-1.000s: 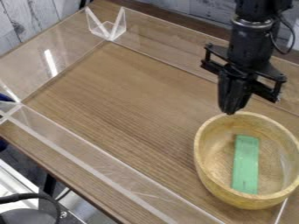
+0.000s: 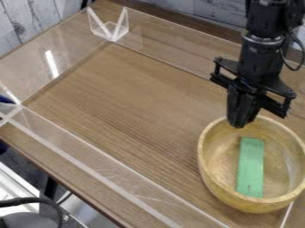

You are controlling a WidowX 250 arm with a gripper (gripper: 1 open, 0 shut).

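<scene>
The black gripper (image 2: 243,116) hangs at the right, pointing down over the back rim of a tan round bowl (image 2: 217,176). Its fingertips look close together, with nothing visible between them. Inside the bowl lies a flat green rectangular block (image 2: 251,167). Whether the fingertips touch the rim cannot be told from this view.
The wooden table (image 2: 113,107) is mostly clear to the left and middle. A clear plastic piece (image 2: 107,25) stands at the back left. A black cable (image 2: 30,204) lies at the lower left edge.
The gripper has moved slightly down, toward the bowl. The bowl and green block have not visibly moved.
</scene>
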